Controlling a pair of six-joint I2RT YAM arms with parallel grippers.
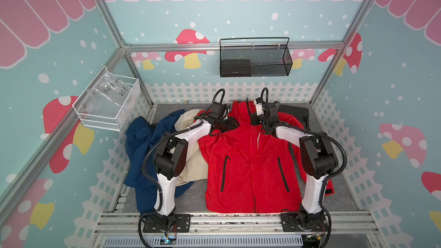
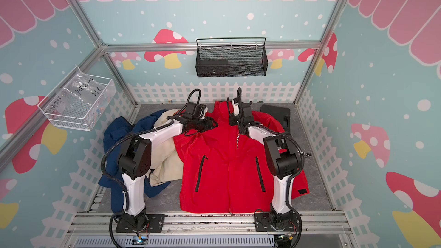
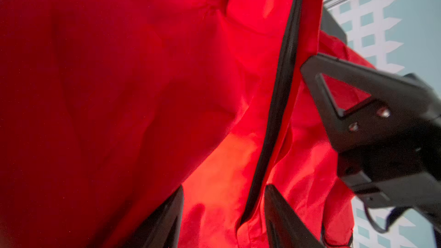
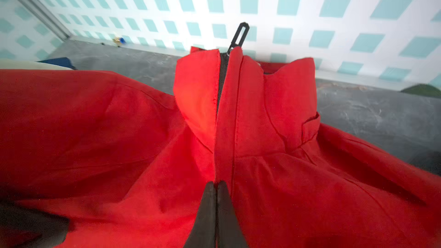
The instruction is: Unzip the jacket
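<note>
The red jacket point(image 1: 238, 170) lies front up, collar toward the back wall. In the right wrist view, a black zipper pull point(image 4: 239, 35) stands at the collar's top, with dark zipper point(image 4: 222, 73) showing just below it. Black zipper tape point(image 3: 285, 59) runs along a flap edge in the left wrist view. My left gripper is on the jacket's upper left chest, red cloth held between its fingers. Over the chest at the front flap is my right gripper, shut; the flap's edge is pinched between its fingertips, and the zipper pull is well beyond them.
Blue point(image 1: 142, 156) and cream point(image 1: 195, 167) garments are piled to the left. A black object point(image 1: 294, 110) lies behind the right sleeve. A black wire basket point(image 1: 255, 62) hangs on the back wall, a white one point(image 1: 108, 101) on the left.
</note>
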